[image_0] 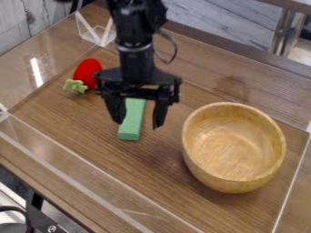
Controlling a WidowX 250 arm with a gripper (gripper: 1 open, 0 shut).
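My gripper (131, 106) is a dark, slightly blurred shape in the middle of the camera view, open, above the upper part of a green bar (131, 129) lying on the wooden table. A wooden bowl (232, 150) sits to the right. At the upper left lies a red object (86, 70) with a small pale-green piece at its lower end, partly beside the arm.
The table (85, 173) is otherwise clear at the front and left. A clear plastic item (95, 25) stands at the back left. The back right is free up to the edge.
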